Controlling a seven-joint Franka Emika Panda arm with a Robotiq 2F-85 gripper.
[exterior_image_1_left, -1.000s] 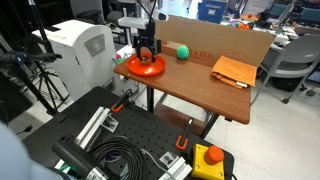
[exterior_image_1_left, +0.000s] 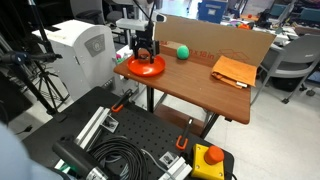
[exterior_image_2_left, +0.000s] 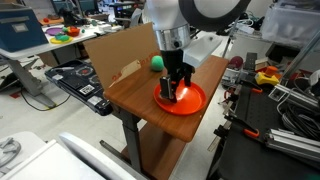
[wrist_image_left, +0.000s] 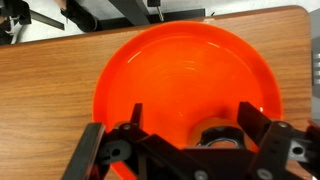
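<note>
A round orange-red plate (exterior_image_1_left: 147, 66) lies at the left end of the wooden table, and it fills much of the wrist view. Inside it, near the lower edge in that view, is a small round orange object (wrist_image_left: 213, 126) with a dark middle; what it is cannot be made out. My gripper is open above the plate, its dark fingers spread to either side of this object. From the second exterior view, the gripper (exterior_image_2_left: 176, 88) stands low over the plate (exterior_image_2_left: 196, 101), partly hiding what lies in it.
A green round object (exterior_image_1_left: 183, 52) sits near the cardboard panel (exterior_image_1_left: 222, 43) at the back. An orange cloth (exterior_image_1_left: 234, 71) lies at the table's right. Bare wood (exterior_image_1_left: 196, 80) separates plate and cloth.
Over the plate, my gripper looks slightly shifted and its fingers more spread. The plate, green object and cloth have not visibly moved.
</note>
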